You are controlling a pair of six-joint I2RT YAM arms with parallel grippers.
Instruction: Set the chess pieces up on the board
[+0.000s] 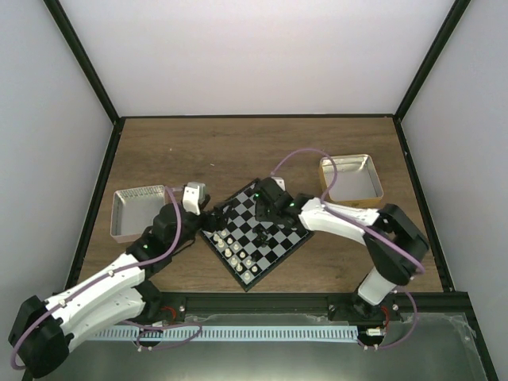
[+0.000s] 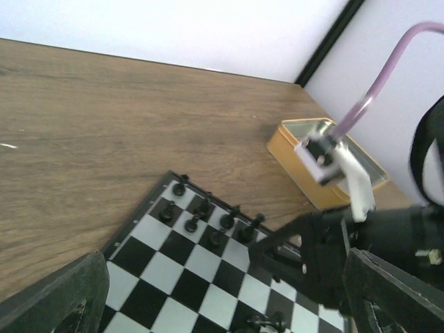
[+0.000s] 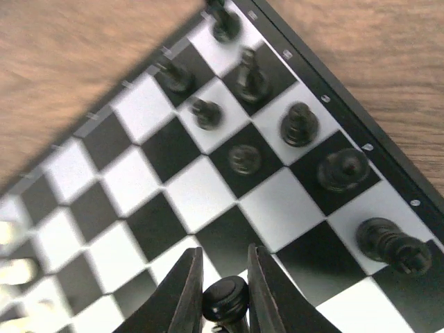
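Note:
The chessboard (image 1: 238, 208) lies mid-table. Black pieces stand along its far right edge, among them a tall one (image 3: 388, 243), a short one (image 3: 208, 113) and a corner piece (image 2: 180, 186); white pieces (image 1: 246, 275) stand along the near left edge. My right gripper is over the board, shut on a black piece (image 3: 225, 298) seen from above. My left gripper hangs at the board's left side, open, with nothing between its fingers. A few dark pieces (image 2: 260, 322) sit lower on the board in the left wrist view, partly hidden.
A pale tray (image 1: 138, 214) stands left of the board, and a gold-coloured metal tin (image 1: 357, 178) stands behind the right arm. The table behind the board is clear.

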